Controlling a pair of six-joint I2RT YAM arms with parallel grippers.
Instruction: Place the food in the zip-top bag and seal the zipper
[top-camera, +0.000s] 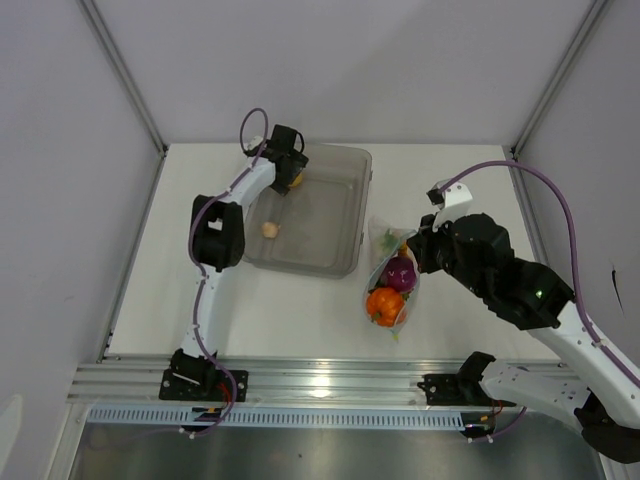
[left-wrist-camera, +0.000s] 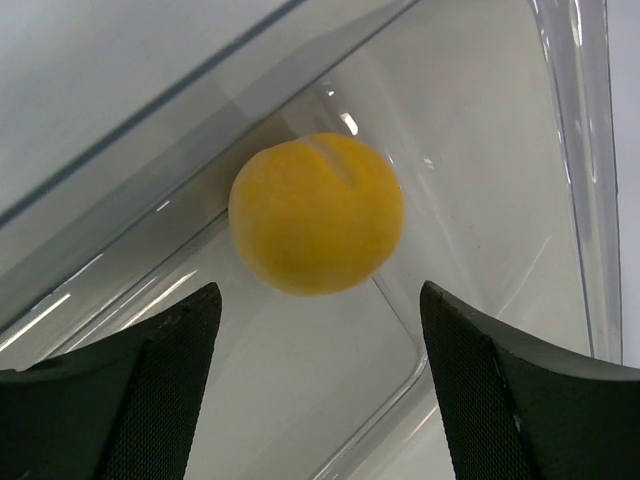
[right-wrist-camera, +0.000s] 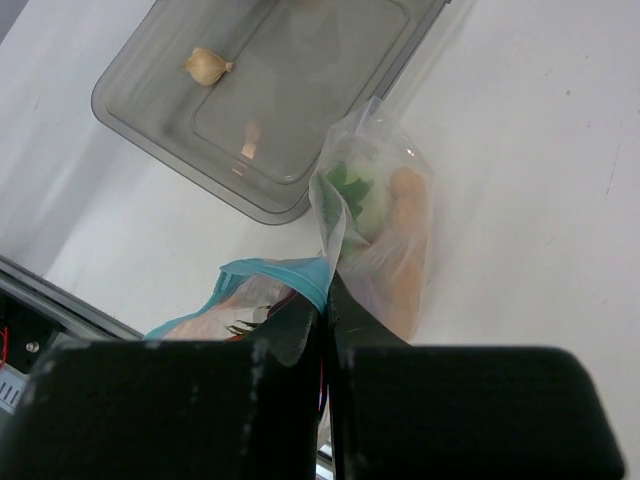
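Note:
A yellow oval food item (left-wrist-camera: 315, 210) lies in the corner of the grey plastic container (top-camera: 320, 240); my left gripper is open just over it, one finger either side. A small onion-like item (top-camera: 270, 229) sits lower in the container. The zip bag (top-camera: 368, 300) holds an orange pepper (top-camera: 384, 303), a purple round item (top-camera: 399, 273), greens and orange-brown items. My right gripper is shut on the bag's teal-zippered rim (right-wrist-camera: 280, 268).
The container fills the back middle of the white table, left of the bag. Bare table (top-camera: 170, 300) shows at front left and at back right. Walls and metal rails border the workspace.

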